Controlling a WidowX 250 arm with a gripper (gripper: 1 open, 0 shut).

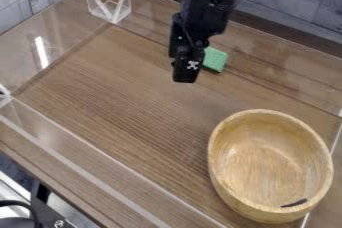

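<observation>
My black gripper (187, 64) hangs over the upper middle of the wooden table, its fingers pointing down and apart, with nothing clearly between them. Just behind it to the right lies a green block (214, 59), partly hidden by the gripper and arm.
A cream round bowl (267, 142) takes up the lower right of the table. A clear wire-like holder (110, 2) stands at the back left. Dark cables lie at the bottom-left edge. The middle and left are otherwise clear.
</observation>
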